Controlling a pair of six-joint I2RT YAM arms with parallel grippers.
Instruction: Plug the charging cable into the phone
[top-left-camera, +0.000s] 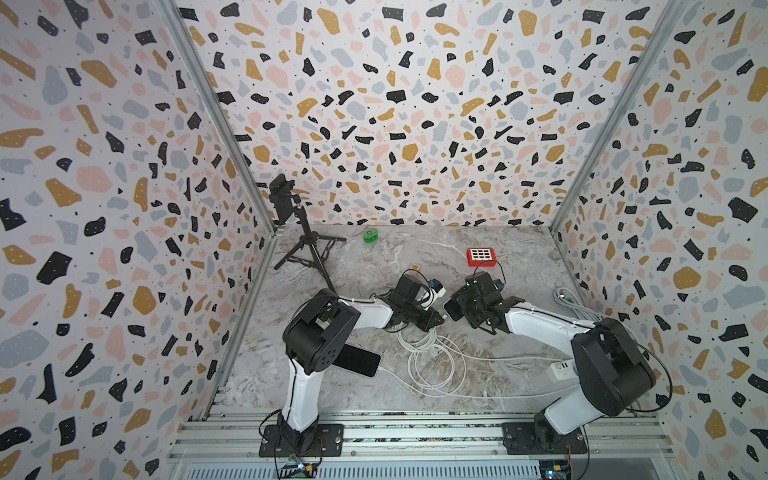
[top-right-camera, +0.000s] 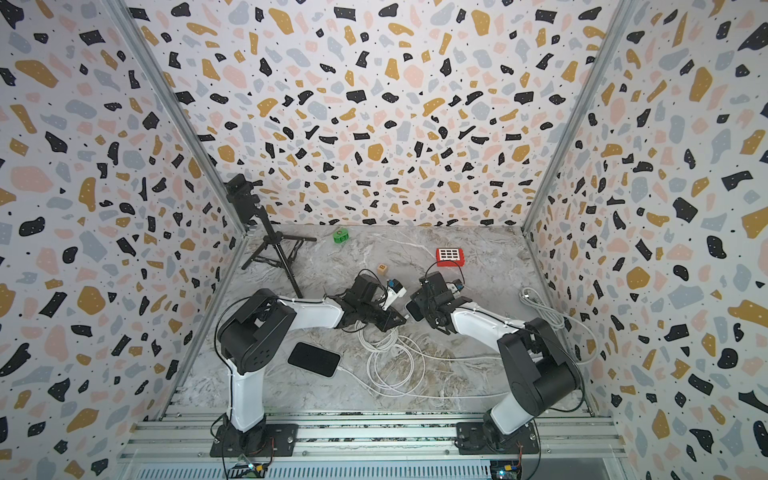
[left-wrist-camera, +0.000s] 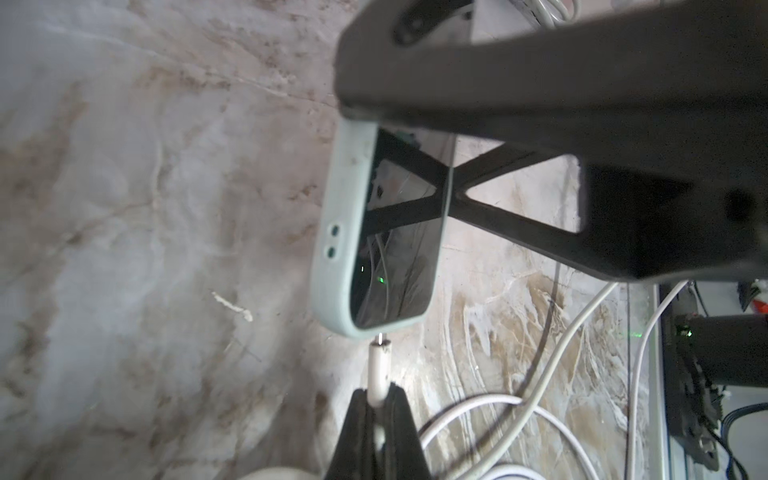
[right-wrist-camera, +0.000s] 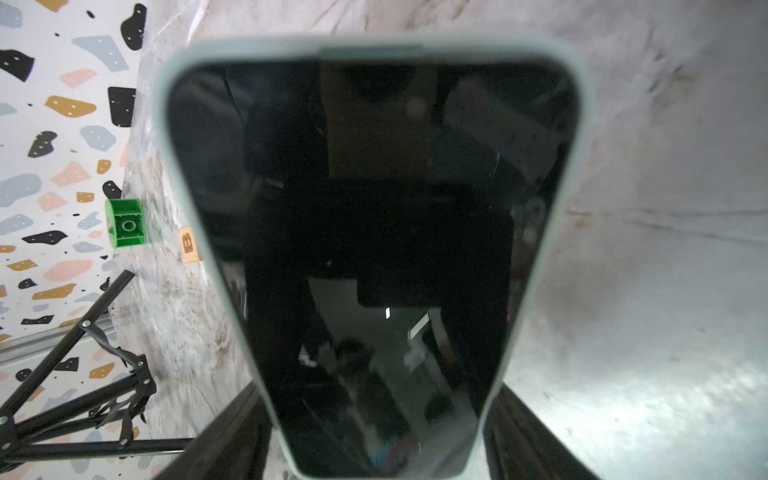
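A phone (left-wrist-camera: 400, 264) with a dark screen and a pale mint case is held off the table between the fingers of my right gripper, which grips it by its long sides. My left gripper is shut on the white charging plug (left-wrist-camera: 379, 372) of the cable. In the left wrist view the plug points at the phone's bottom edge, with a short bit of its metal tip showing between them. Whether the tip enters the port cannot be told. The top left view shows both grippers nearly meeting mid-table, phone (top-left-camera: 453, 310) between them.
White cable (top-left-camera: 432, 376) lies coiled in front of the grippers. A second black phone (top-right-camera: 313, 359) rests at the front left, a cable at its right end. Behind are a red box (top-left-camera: 481, 257), a green block (top-left-camera: 370, 235) and a black tripod (top-left-camera: 310, 240).
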